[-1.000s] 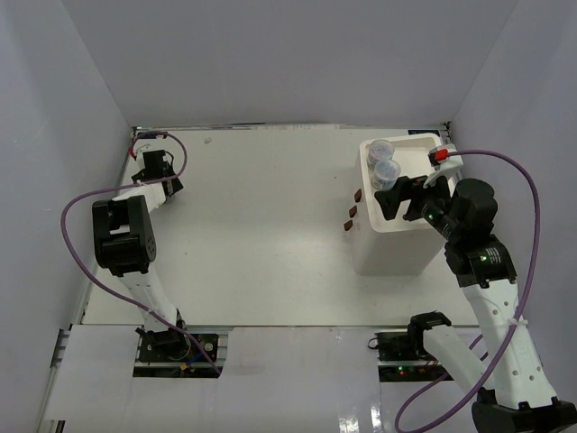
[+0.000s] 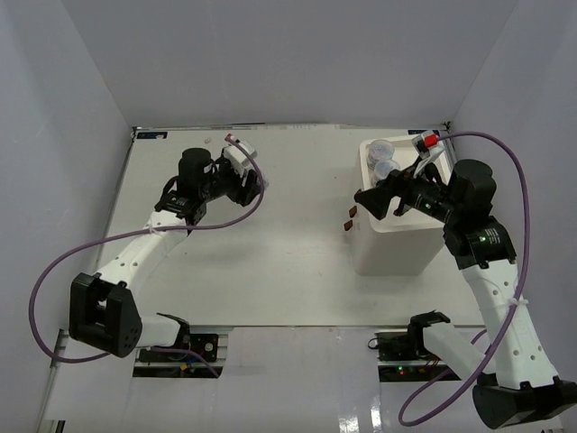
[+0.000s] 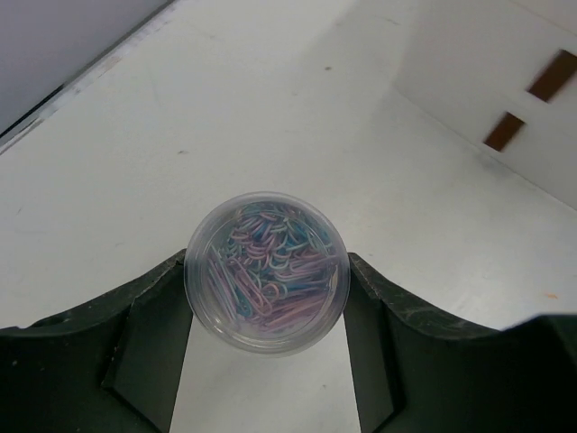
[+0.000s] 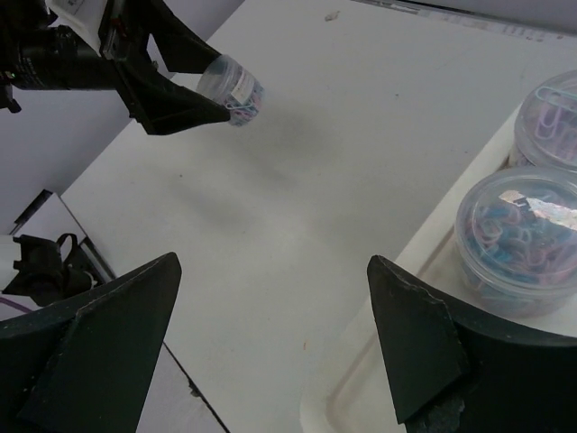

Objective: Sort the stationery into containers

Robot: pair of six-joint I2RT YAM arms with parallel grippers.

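Observation:
A clear round tub of coloured paper clips (image 3: 267,271) is held in my left gripper (image 2: 249,180), shut on it, raised over the middle-left of the table (image 2: 279,271). In the right wrist view, two similar tubs (image 4: 517,234) (image 4: 550,126) sit in a white tray-topped container (image 2: 397,253) on the right. My right gripper (image 2: 379,194) is open above the container's near left part, beside the tubs, with nothing visible between its fingers.
The white container has dark brown tabs (image 2: 352,212) on its left side. Grey walls border the table at back and sides. The table between my left gripper and the container is clear.
My left arm has swung right from the far left of the table, carrying the tub towards the middle. My right gripper has shifted slightly left and up in the top view.

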